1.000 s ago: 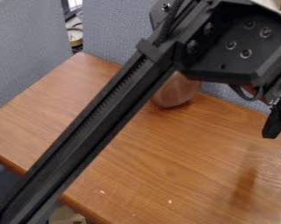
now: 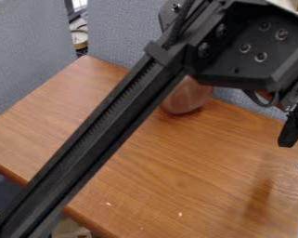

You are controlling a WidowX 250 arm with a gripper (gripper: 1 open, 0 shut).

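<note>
The black arm crosses the camera view from bottom left to top right. At the right edge my gripper [image 2: 296,147] is mostly cut off by the frame, with its dark fingers apart above the wooden table, open. A brown rounded object [image 2: 185,98], perhaps a bowl or pot, stands at the back of the table, partly hidden behind the arm.
The wooden table [image 2: 188,177] is bare in front. Grey padded panels [image 2: 27,51] border it at left and back. A blue edge shows at the bottom right, and the table's edge drops off at the lower left.
</note>
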